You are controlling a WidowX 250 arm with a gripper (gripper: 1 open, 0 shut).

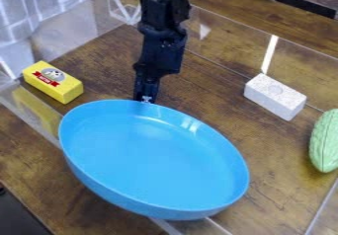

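A large blue oval tray [152,165] lies across the front middle of the wooden table. My black gripper [145,91] is low just behind the tray's back rim, at the end of the arm reaching in from the top. It looks shut, with nothing visible between its fingers; its fingertips are partly hidden at the rim.
A yellow box [53,81] with a label sits at the left. A white block [275,97] lies at the right, and a green bumpy vegetable [322,143] is at the right edge. The table behind is mostly clear.
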